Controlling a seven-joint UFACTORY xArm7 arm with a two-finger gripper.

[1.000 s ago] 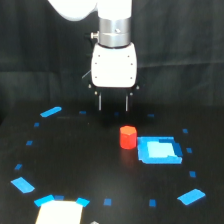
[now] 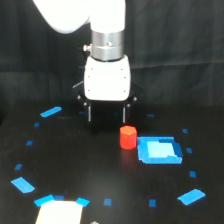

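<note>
A red block [image 2: 128,138] with a six-sided outline stands on the dark table, right of the middle. Close by on its right lies a shallow blue tray [image 2: 142,158] with a white patch inside. My gripper [image 2: 107,114] hangs under its white housing, above and to the left of the red block. Its thin dark fingers are spread apart, and nothing shows between them. The fingers are hard to make out against the black background.
Blue tape strips [image 2: 191,197] and small blue squares mark the table around the block and tray. A white object [image 2: 60,212] is cut off by the bottom edge. The table left of the block is clear.
My gripper has come lower and shifted a little to the left. Its fingers look slightly wider apart in the view. The red block and the blue tray have not moved.
</note>
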